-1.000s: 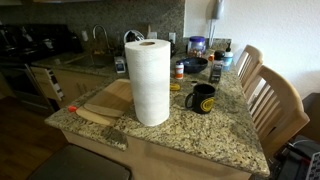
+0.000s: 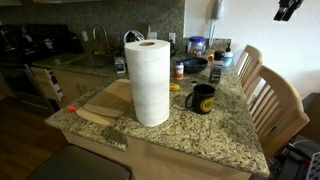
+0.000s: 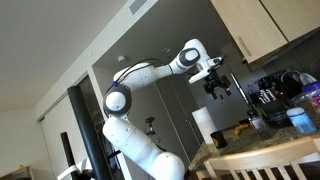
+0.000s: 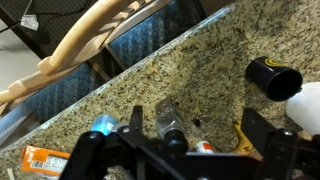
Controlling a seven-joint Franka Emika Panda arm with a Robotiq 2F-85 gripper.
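My gripper hangs high above the granite counter (image 2: 215, 135), its two dark fingers wide apart in the wrist view and nothing held between them. In exterior view 2 the gripper (image 3: 216, 88) points down from the raised white arm. Only part of it shows at the top right corner of exterior view 1. Below it in the wrist view lie a dark-capped bottle (image 4: 170, 122), a black mug (image 4: 273, 78) and a yellow item (image 4: 243, 140) partly covered by a finger. A white paper towel roll (image 2: 148, 85) stands upright left of the black mug (image 2: 201, 99).
Wooden chairs (image 2: 275, 105) line the counter's right side. A cutting board (image 2: 108, 102) lies at the left, near the sink. A dark pan (image 2: 190, 66) and several jars and bottles crowd the back. Bare counter shows in front of the mug.
The counter items have not moved.
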